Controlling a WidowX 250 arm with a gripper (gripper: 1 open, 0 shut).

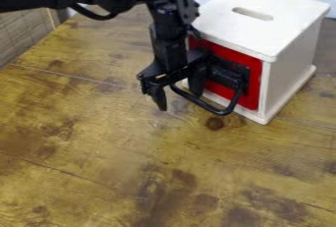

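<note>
A white box [262, 20] with a slot on top stands at the back right. Its front is red [257, 52], with a black door or panel bearing a looped black handle [206, 105]. My black gripper [176, 85] is low in front of that panel, beside the handle, at the box's left front. Whether its fingers are open or closed on anything is hard to tell against the black parts.
The wooden floor [105, 172] is clear in the foreground and to the left. The black arm reaches in from the upper left. A wooden panel shows at the far left.
</note>
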